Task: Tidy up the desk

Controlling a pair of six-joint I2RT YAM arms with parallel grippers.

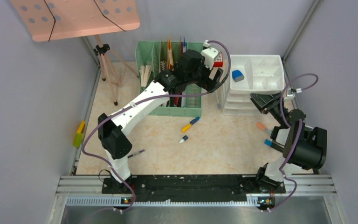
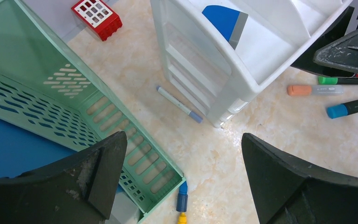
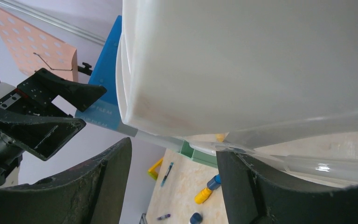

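The white drawer unit [image 1: 240, 99] stands at the back right; a blue eraser [image 1: 237, 75] lies in its open top tray [image 1: 265, 63]. At the tray's front edge is my right gripper [image 1: 257, 101], its fingers [image 3: 114, 179] apart. White plastic fills much of the right wrist view, and no grip on it shows. Over the right side of the green organizer [image 1: 177, 111] my left gripper hangs open and empty. Loose on the desk lie a yellow-blue marker [image 1: 190, 124], a small blue-and-white item [image 1: 183, 139], a purple pen [image 1: 136, 153], an orange highlighter [image 2: 303, 89] and a blue-capped highlighter [image 2: 350, 107].
A white marker [image 2: 179, 104] lies between organizer and drawers. Behind it stands a red box [image 2: 98, 17]. A pink stand [image 1: 103, 58] occupies the back left, and a yellow-green item [image 1: 79, 134] is by the left wall. The front middle desk is mostly clear.
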